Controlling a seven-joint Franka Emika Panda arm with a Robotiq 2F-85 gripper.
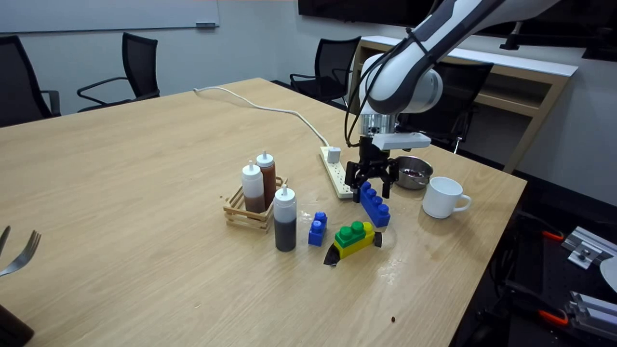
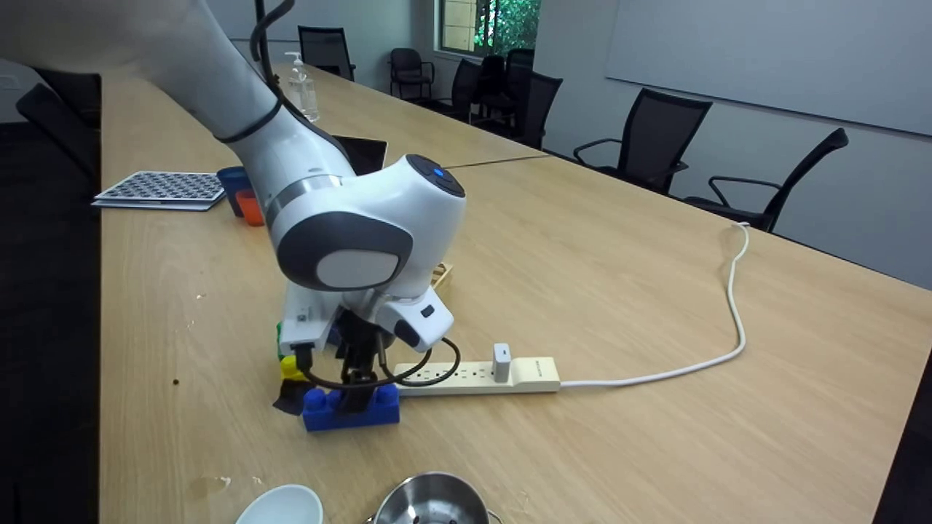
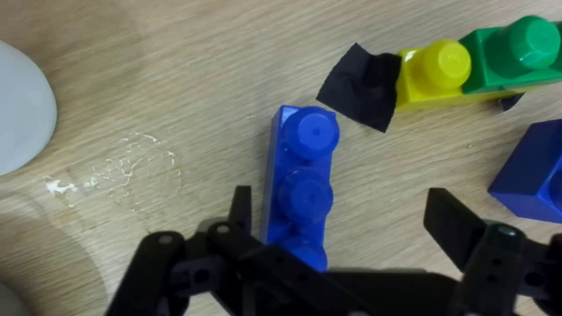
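A long blue brick with a row of studs lies flat on the table. Over it stands my gripper, open, its fingers on either side of the brick's far end. In the wrist view the brick passes between the fingers, much closer to the left finger; a wide gap separates it from the right finger. The brick's near end sticks out clear of the gripper. A short blue brick and a yellow brick topped by a green brick lie nearby, with black tape at the yellow brick's ends.
A white power strip lies close beside the gripper. On its other side are a metal bowl and a white mug. Sauce bottles, one of them a dark bottle, stand near a wooden crate. The table's front is mostly clear.
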